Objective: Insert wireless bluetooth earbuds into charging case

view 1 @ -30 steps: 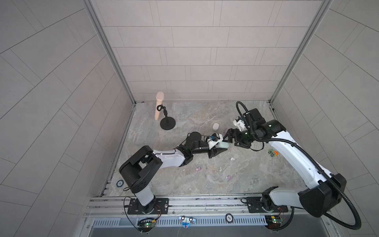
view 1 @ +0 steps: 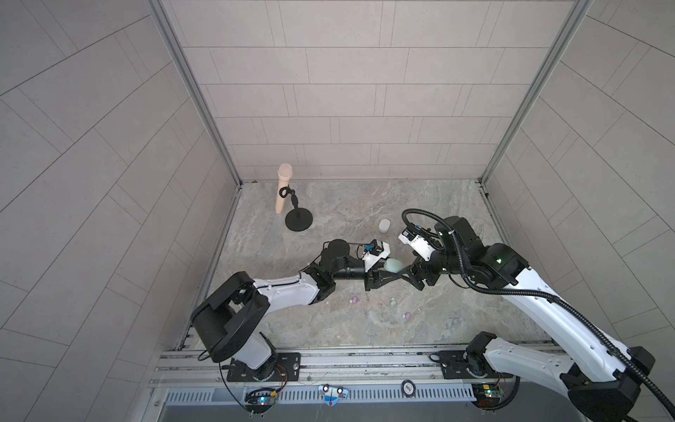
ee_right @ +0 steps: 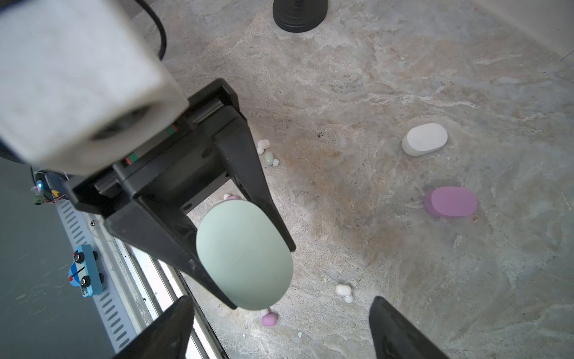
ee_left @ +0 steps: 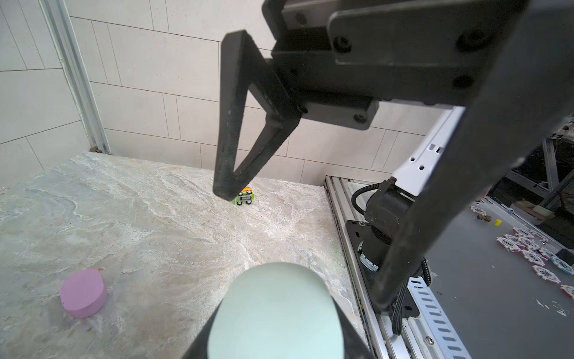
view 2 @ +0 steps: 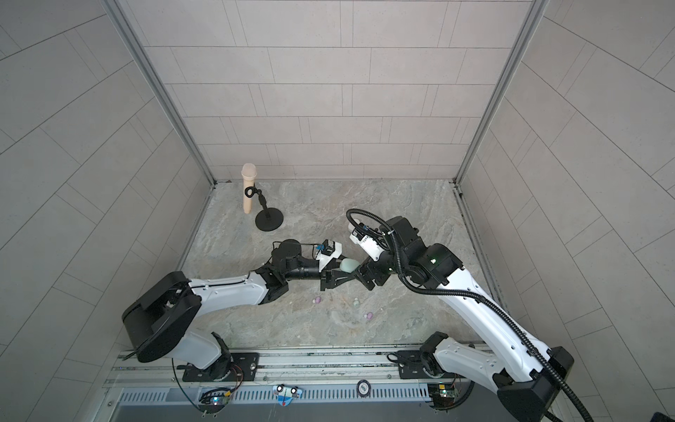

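Observation:
A pale green charging case [ee_right: 244,254] is clasped between the fingers of my left gripper, above the table. Its lid looks closed. My right gripper stands open just beside the case, nothing between its fingers; in the left wrist view its dark fingers [ee_left: 230,119] hang over the case. Loose earbuds lie on the table: a white pair [ee_right: 344,291], a purple one [ee_right: 269,319], a pale green one [ee_right: 269,158] and another white one [ee_right: 263,144]. A further purple bud is partly hidden behind the case.
A white case [ee_right: 425,138] and a purple case [ee_right: 452,202] rest on the table towards the back. At the back left stand a black round-based stand [view 1: 299,218] and a beige microphone [view 1: 282,184]. A small green toy [ee_left: 244,196] sits to the right.
The left gripper has shifted slightly left with the green case and turned it. My right gripper has moved down in the top left view.

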